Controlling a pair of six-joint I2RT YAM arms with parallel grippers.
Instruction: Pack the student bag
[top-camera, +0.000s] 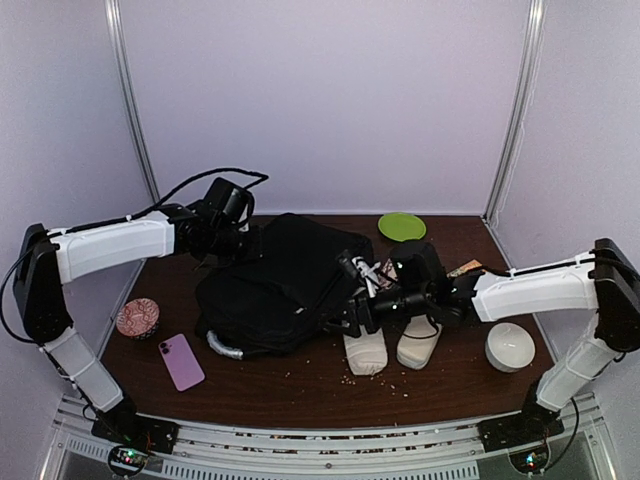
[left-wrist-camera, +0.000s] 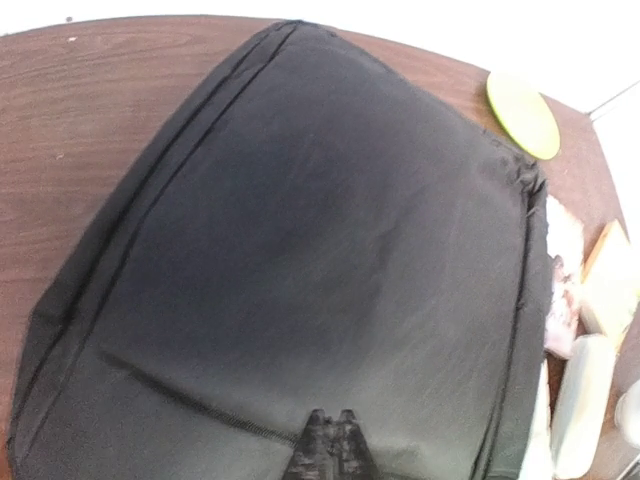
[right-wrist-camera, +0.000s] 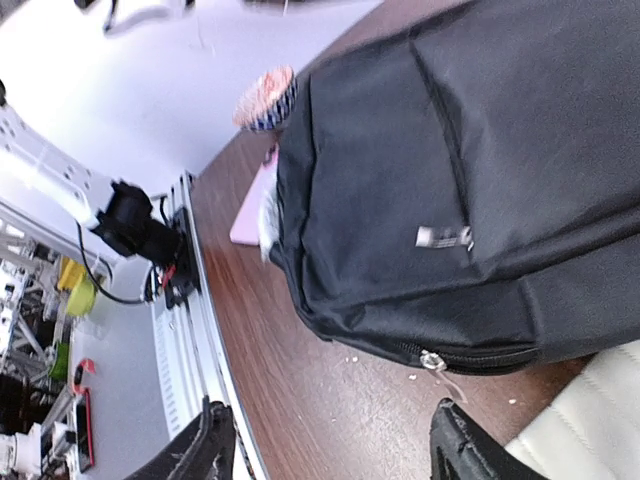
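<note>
A black bag (top-camera: 285, 290) lies flat in the middle of the table, its zipper pull (right-wrist-camera: 432, 360) on the near edge. Above the bag's left side is my left gripper, its fingertips close together with only a narrow gap and no fabric visibly pinched. Near the bag's front right edge, my right gripper is open and empty. Two white, elongated items (top-camera: 365, 350) lie right of the bag, partly under the right arm. Books (left-wrist-camera: 563, 300) beyond them are mostly hidden from above.
A pink phone (top-camera: 181, 362) and a patterned bowl (top-camera: 138, 317) are at left. A green plate (top-camera: 402, 227) lies at the back, and a white bowl (top-camera: 510, 347) stands at right. Crumbs (top-camera: 365, 380) dot the clear front strip.
</note>
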